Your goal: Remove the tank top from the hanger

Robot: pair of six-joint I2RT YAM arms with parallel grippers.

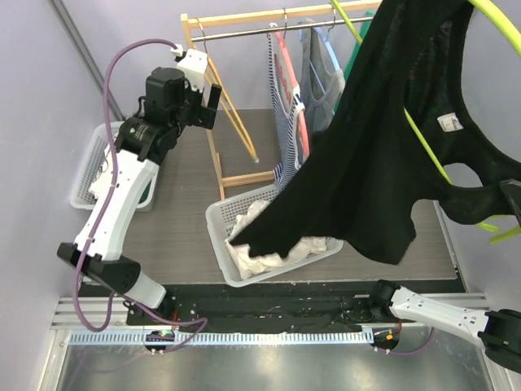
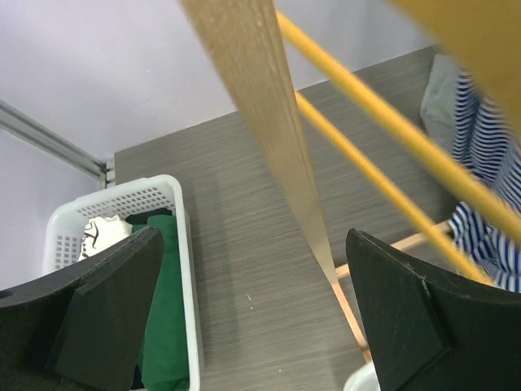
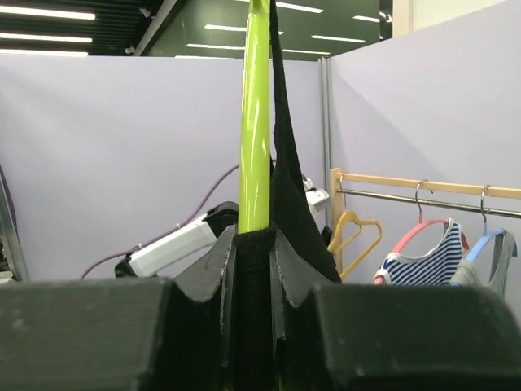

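The black tank top (image 1: 358, 147) hangs on the lime-green hanger (image 1: 423, 147), large and close to the top camera at the upper right. In the right wrist view, my right gripper is shut on the black fabric of the tank top where it wraps around the green hanger (image 3: 256, 122); both are pinched together. From above, the right gripper is mostly beyond the right edge. My left gripper is open beside the rack's upright, with no fabric between its fingers, away from the tank top.
A wooden rack (image 1: 244, 18) stands at the back with a yellow hanger (image 1: 234, 114), a striped top (image 1: 285, 114) and a grey top (image 1: 321, 77). Below, a grey basket (image 1: 216, 224) holds white cloth. A white basket (image 2: 172, 189) with green cloth sits left.
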